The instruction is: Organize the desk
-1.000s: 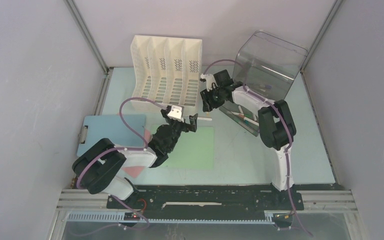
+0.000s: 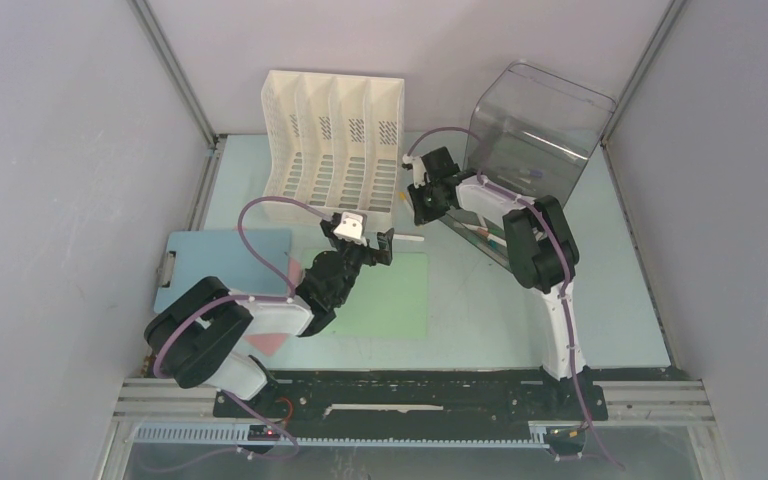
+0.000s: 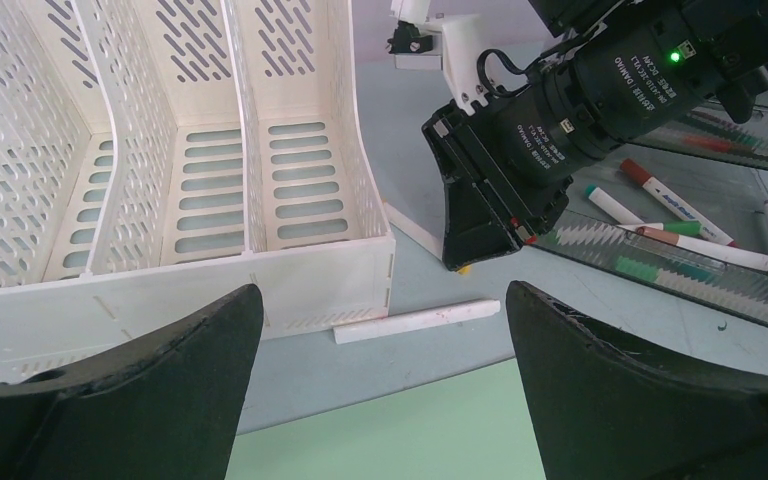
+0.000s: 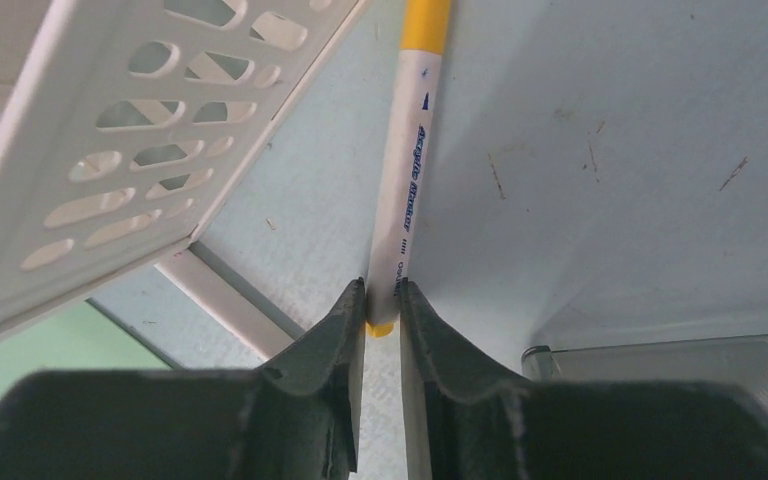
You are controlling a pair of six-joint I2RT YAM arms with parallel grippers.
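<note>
A white marker with a yellow cap (image 4: 415,130) lies on the desk beside the rack. My right gripper has its fingers drawn in against both sides of the marker's uncapped end. A second white marker (image 3: 420,321) lies in front of the white slotted rack (image 3: 175,285), near its corner. My left gripper is open and empty, its tips wide apart in front of the rack. Several markers (image 3: 705,247) rest in the clear container (image 2: 543,120) on the right.
The blue clipboard (image 2: 222,268) lies at the left, over a pink sheet (image 2: 266,343). A green sheet (image 2: 380,300) covers the middle of the desk. Bare desk shows at the front right. The container's edge (image 4: 660,345) stands close to my right gripper.
Over the last second my right arm has shifted slightly and its fingers have come closer together, exposing the yellow-capped marker in the top view. The left arm has barely moved.
</note>
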